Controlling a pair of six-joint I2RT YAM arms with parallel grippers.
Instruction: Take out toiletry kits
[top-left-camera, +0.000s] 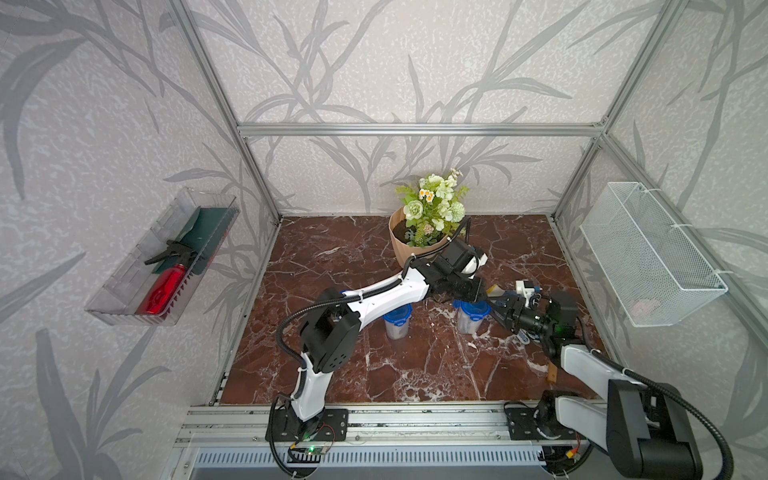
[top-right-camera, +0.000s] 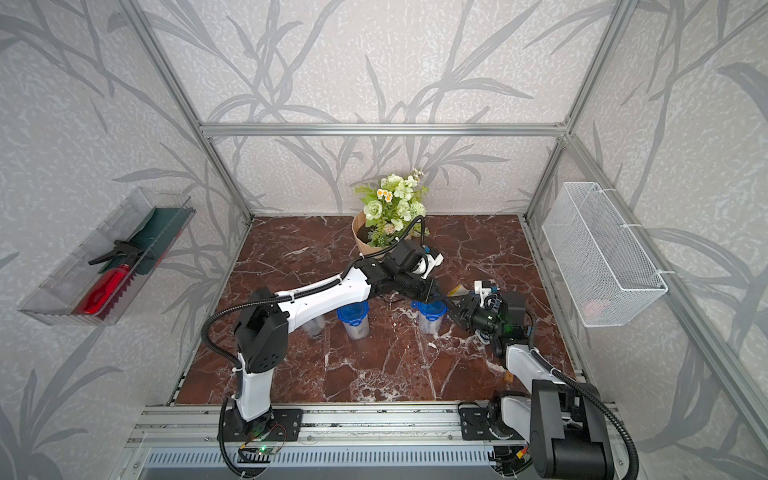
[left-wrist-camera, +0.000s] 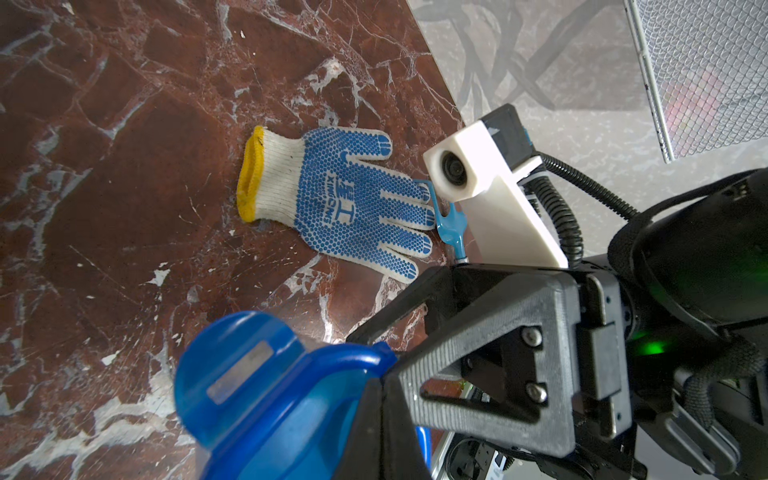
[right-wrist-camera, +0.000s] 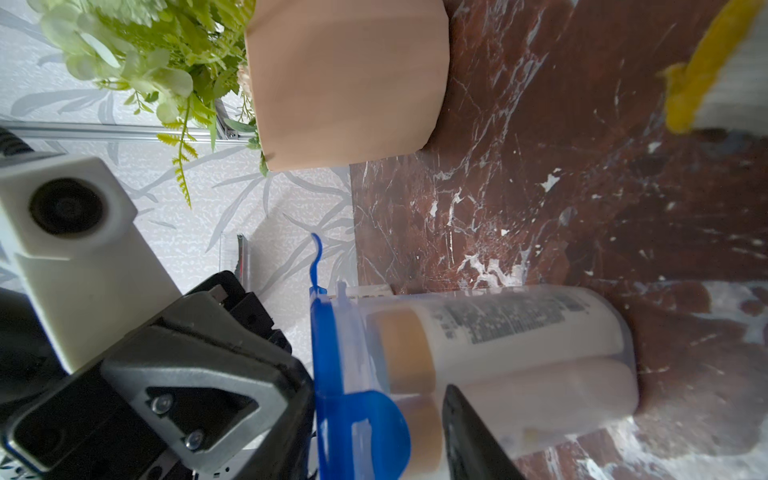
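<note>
In the right wrist view, a clear toiletry kit with a blue top holds tan-capped bottles. My right gripper is part open, one finger on each side of the kit's blue top and upper body; firm contact does not show. From above, my left gripper is shut at this kit's blue rim; whether any thin edge is pinched between its fingers cannot be seen. A second kit with a blue top stands to the left, and another is partly hidden behind the left arm.
A potted plant stands behind the kits. A blue-dotted glove lies on the marble table close to the right arm. Wall baskets hang at left and right. The front middle of the table is clear.
</note>
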